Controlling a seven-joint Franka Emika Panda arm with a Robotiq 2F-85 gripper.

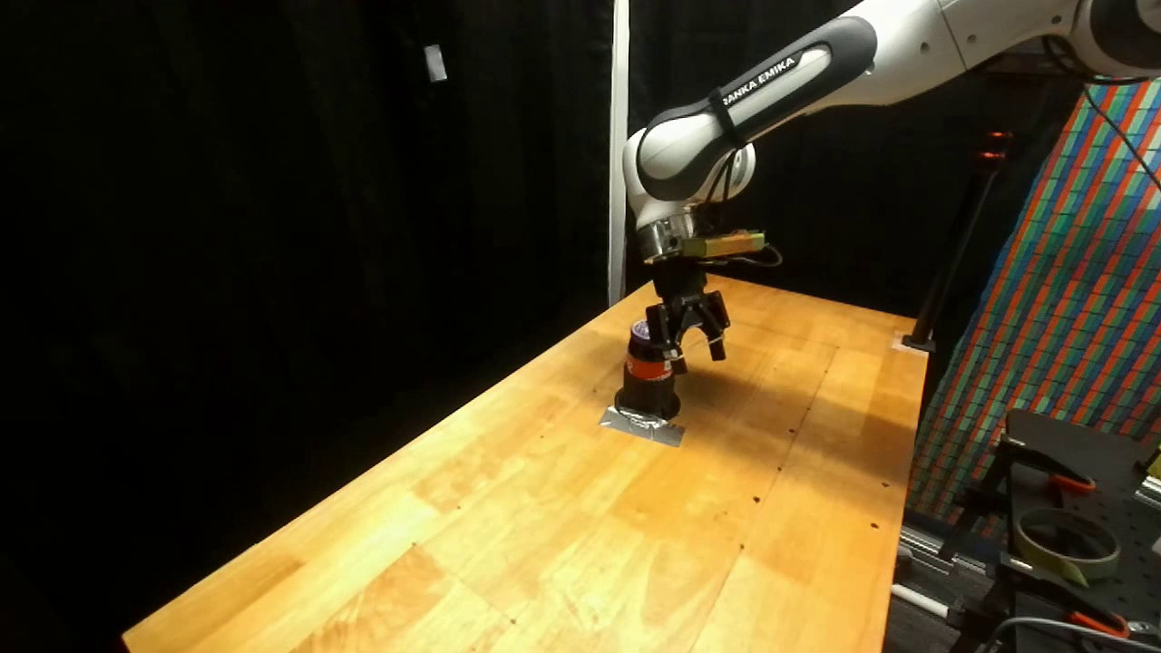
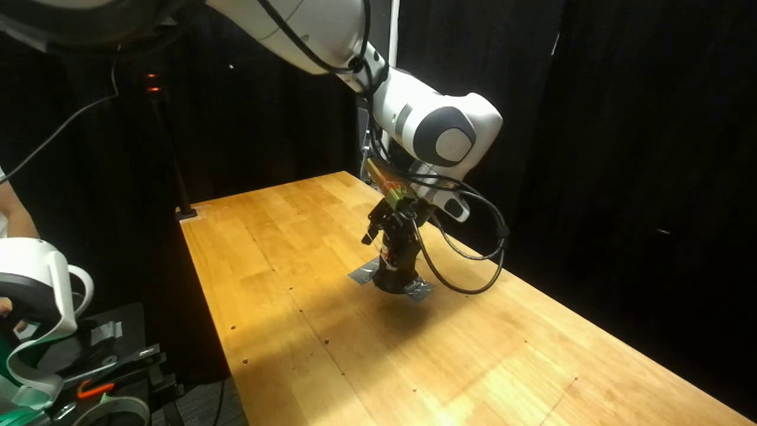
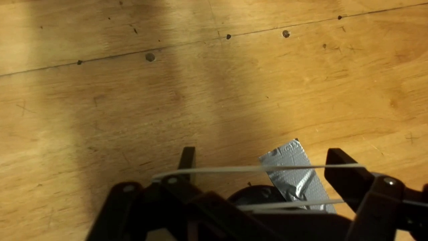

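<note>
A dark cylindrical container (image 1: 644, 394) with a red-orange label (image 1: 649, 368) stands upright on the table. Silver tape (image 1: 642, 425) runs by its foot. Right beside its upper part, my gripper (image 1: 697, 355) points down with its fingers spread. A pale elastic band (image 3: 236, 169) is stretched across between the fingers in the wrist view. That view also shows the container's black base (image 3: 256, 195) low down, partly behind the gripper. Nothing solid shows held between the fingers. Whether one finger touches the container cannot be told.
The wooden table (image 2: 497, 355) is otherwise bare, with wide free room. A black post (image 1: 944, 256) rises at its far right edge. Cables (image 2: 489, 234) loop from the wrist close to the table. A side cart (image 1: 1072, 501) with clamps stands off the table's right side.
</note>
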